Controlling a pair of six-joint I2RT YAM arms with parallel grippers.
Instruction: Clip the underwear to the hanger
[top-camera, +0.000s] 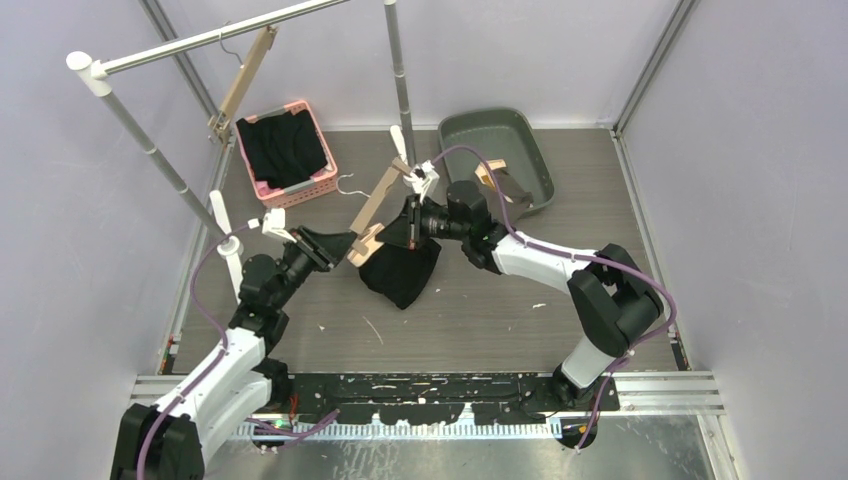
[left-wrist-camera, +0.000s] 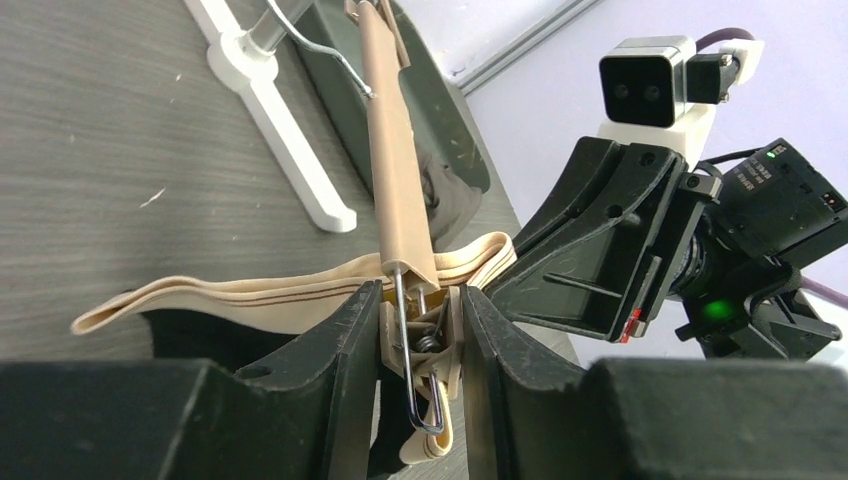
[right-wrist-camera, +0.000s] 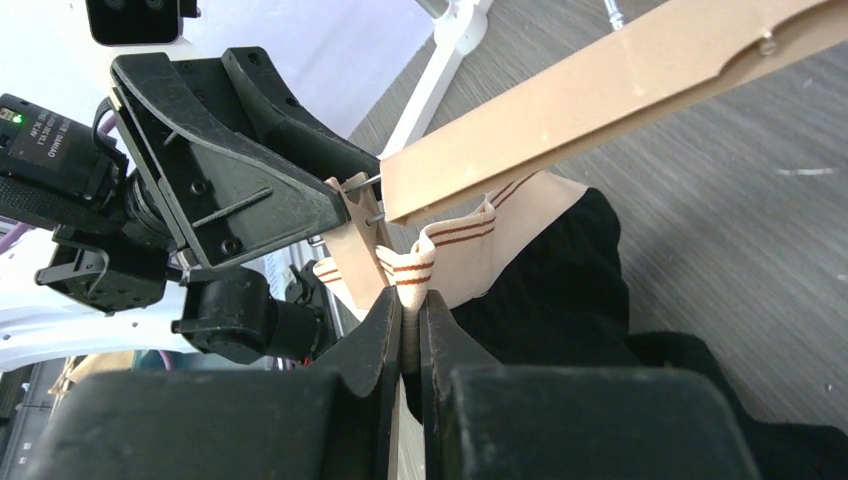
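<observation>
A wooden hanger (top-camera: 372, 200) lies diagonally between both grippers, its metal clip (left-wrist-camera: 430, 400) at the lower end between the fingers of my left gripper, which stands at the clip's sides. The black underwear (top-camera: 398, 275), with a beige striped waistband (right-wrist-camera: 460, 255), hangs below. The waistband reaches up into the clip area. My right gripper is shut on a fold of that waistband, beside the hanger's clip end. Whether the clip has closed on the fabric I cannot tell.
A pink basket (top-camera: 325, 170) with dark cloth stands at the back left, a grey-green bin (top-camera: 530, 150) at the back right. A metal rack (top-camera: 240, 25) holds another hanger (top-camera: 245, 75). The front table area is clear.
</observation>
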